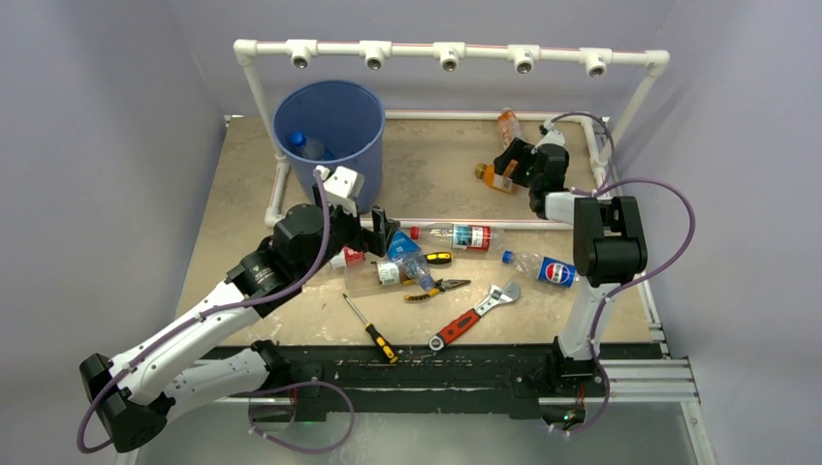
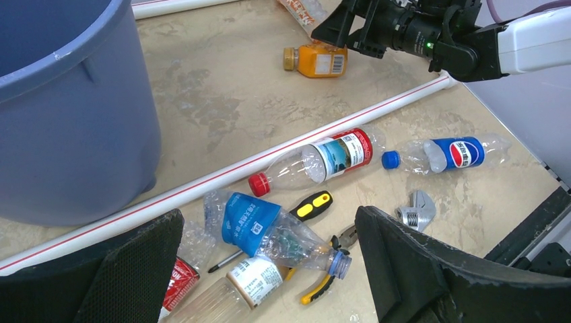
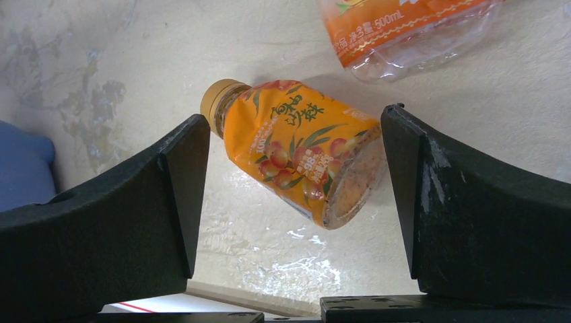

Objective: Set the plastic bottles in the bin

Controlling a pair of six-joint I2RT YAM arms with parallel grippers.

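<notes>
The blue bin (image 1: 354,179) holds a bottle with a blue cap. My right gripper is open just over an orange-label bottle (image 3: 296,145), which lies between its fingers; another orange bottle (image 3: 411,33) lies behind. My left gripper hangs open above a crumpled blue-label bottle (image 2: 262,225), a red-label one (image 2: 178,279) and a white-label one (image 2: 256,282). A red-cap bottle (image 1: 456,235) and a Pepsi bottle (image 1: 538,268) lie to the right of these.
Among the front bottles lie pliers (image 1: 436,291), a screwdriver (image 1: 378,339) and an adjustable wrench (image 1: 470,320). A white pipe frame (image 1: 523,223) rings the back area; its overhead rail (image 1: 417,49) spans the bin and bottles.
</notes>
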